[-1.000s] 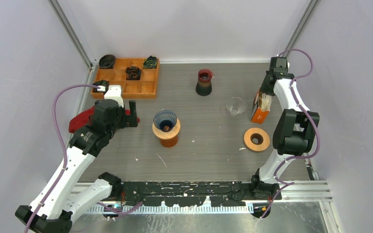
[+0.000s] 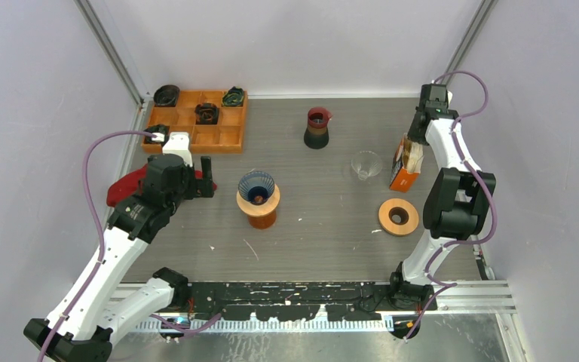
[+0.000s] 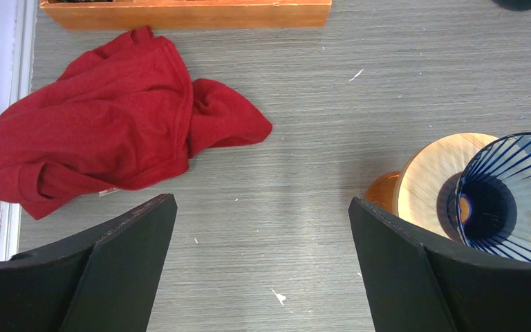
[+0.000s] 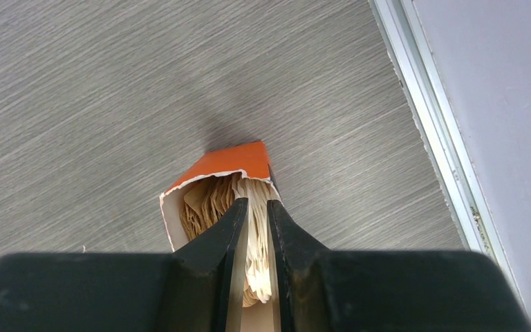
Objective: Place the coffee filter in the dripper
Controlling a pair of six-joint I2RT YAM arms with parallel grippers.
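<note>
An orange box (image 2: 404,175) of folded filters stands on the right; brown and white filters (image 4: 256,228) fill it. Over it my right gripper has its fingers part open, close together at the white filters; whether a filter is between them is unclear. The blue ribbed dripper (image 2: 256,181) sits on a wooden stand (image 2: 249,204) left of centre. My left gripper is open and empty, left of the dripper.
A red cloth (image 3: 97,124), wooden organizer (image 2: 219,143), red-topped pot (image 2: 317,136), clear vessel (image 2: 366,162) and wooden ring (image 2: 388,219) are on the table. The middle is clear.
My right gripper has shifted slightly toward the back over the last second. The left arm has not moved.
</note>
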